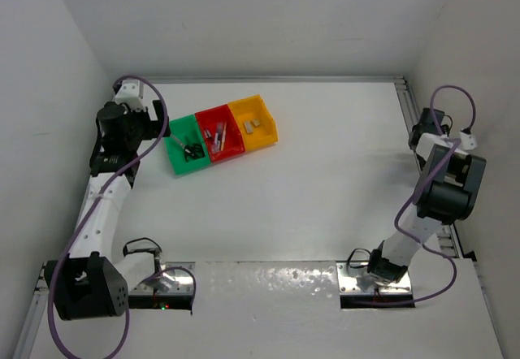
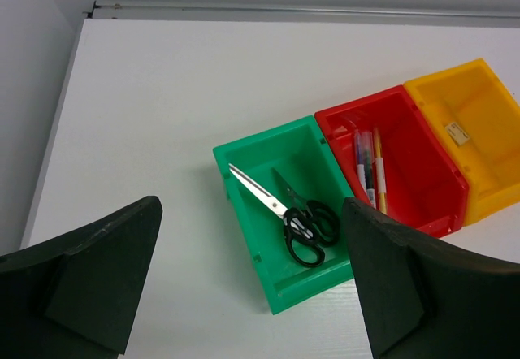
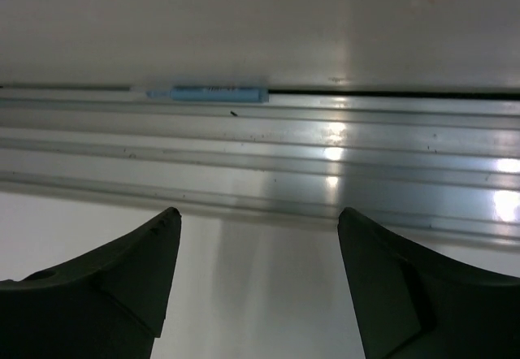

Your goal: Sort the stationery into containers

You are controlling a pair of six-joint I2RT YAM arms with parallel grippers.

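A blue pen (image 3: 215, 94) lies along the metal rail where the table edge meets the wall, in the right wrist view. My right gripper stands over the right table edge, short of the pen, its fingers apart with nothing between them. The green container (image 2: 244, 237) holds two pairs of scissors (image 2: 296, 229). In the red container (image 2: 439, 188) lie several pens (image 2: 370, 164). Eraser-like blocks (image 1: 248, 127) rest in the yellow container (image 1: 268, 137). My left gripper is open and empty, left of the green container.
A metal rail (image 3: 390, 176) runs along the right table edge, close to the wall (image 3: 390, 26). The middle of the white table (image 1: 317, 188) is bare. Another rail (image 1: 325, 78) borders the back edge.
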